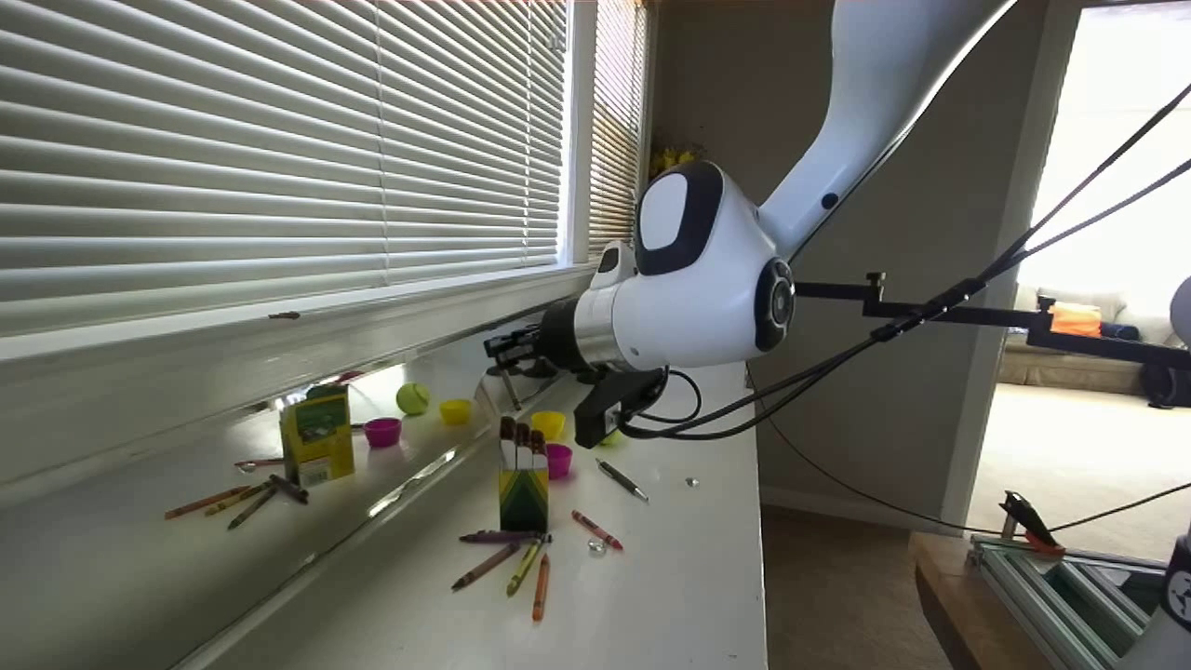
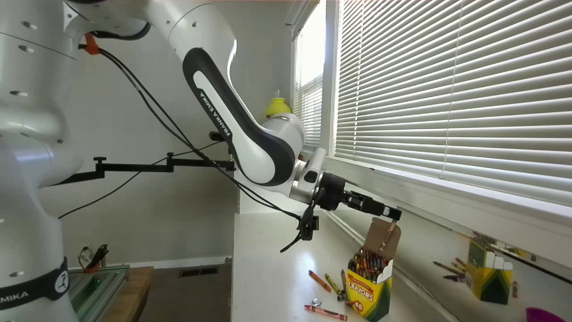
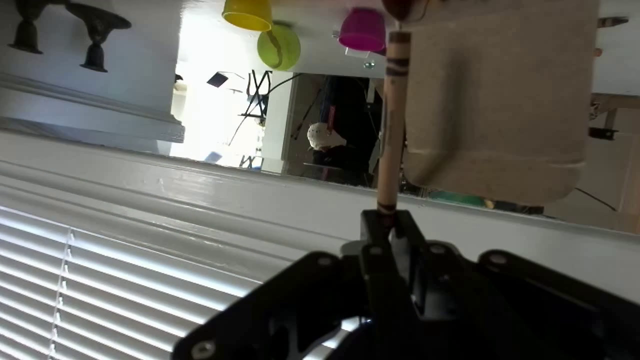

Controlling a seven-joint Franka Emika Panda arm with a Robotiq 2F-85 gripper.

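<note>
My gripper is shut on one end of a tan-brown crayon, which sticks out straight from the fingertips in the wrist view. In exterior view 2 the gripper is just above the raised cardboard lid of the yellow-green crayon box, and the held crayon slants down in front of that lid. Many crayons stand packed in the open box. Its brown lid fills the upper right of the wrist view, beside the crayon.
Several loose crayons lie around the box on the white counter. Behind it are a yellow cup, a magenta cup and a pen. A mirrored strip runs along the wall; the counter's right side is mostly clear.
</note>
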